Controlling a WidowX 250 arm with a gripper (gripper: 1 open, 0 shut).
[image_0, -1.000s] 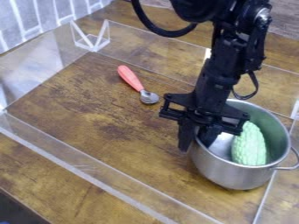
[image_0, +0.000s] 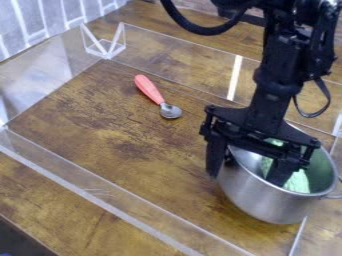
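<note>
My gripper (image_0: 251, 155) is open, its black body over the left part of a steel pot (image_0: 274, 200) at the right, its fingers down at the pot's rim and mouth. A pale green ribbed object (image_0: 291, 178) in the pot is partly hidden behind the gripper. An ice-cream-scoop-like utensil with a red handle (image_0: 147, 88) and metal head lies on the wooden board to the upper left.
The wooden surface (image_0: 107, 150) is clear to the left and front. Clear plastic edges run round it, with a white rail at the top left corner.
My gripper has moved right and forward over the pot since about a second ago, hiding more of the green object.
</note>
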